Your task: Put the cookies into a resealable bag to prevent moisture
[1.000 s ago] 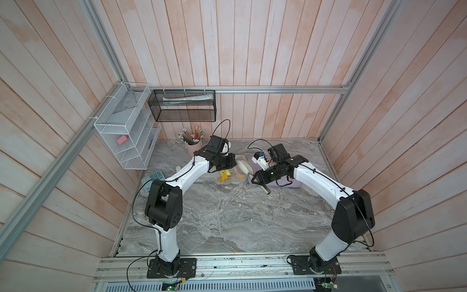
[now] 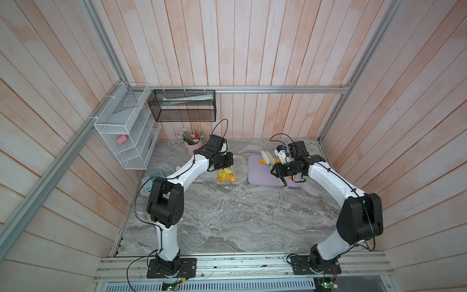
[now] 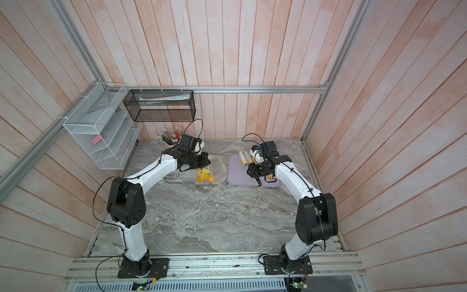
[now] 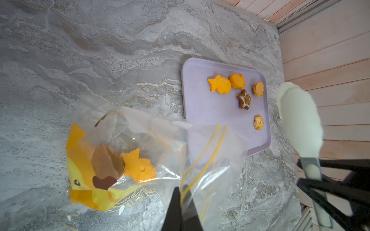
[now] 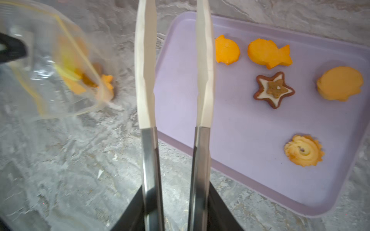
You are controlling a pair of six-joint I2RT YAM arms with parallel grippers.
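Note:
A clear resealable bag (image 4: 158, 134) with a yellow animal print lies on its side, its mouth towards the tray. Inside it shows an orange fish-shaped cookie (image 4: 139, 167). My left gripper is shut on the bag's mouth edge. White-tipped tongs (image 5: 146, 69) are held in my right gripper; their two arms stand apart with nothing between them, over the left part of the lilac tray (image 5: 246, 175). On that tray sit a fish cookie (image 5: 267, 53), a star cookie (image 5: 274, 90), a flower-shaped cookie (image 5: 304, 150) and other orange cookies (image 5: 227, 50).
Behind the left arm stands a cup of pencils (image 2: 193, 146). A light-blue item (image 2: 154, 179) lies at the left edge, and a wire shelf (image 2: 127, 129) hangs on the left wall. The front middle of the table (image 2: 233, 214) is clear.
The right arm has drawn the tongs out of the bag's mouth and rightwards over the tray. An orange cookie now shows by the yellow print. The left arm has barely moved.

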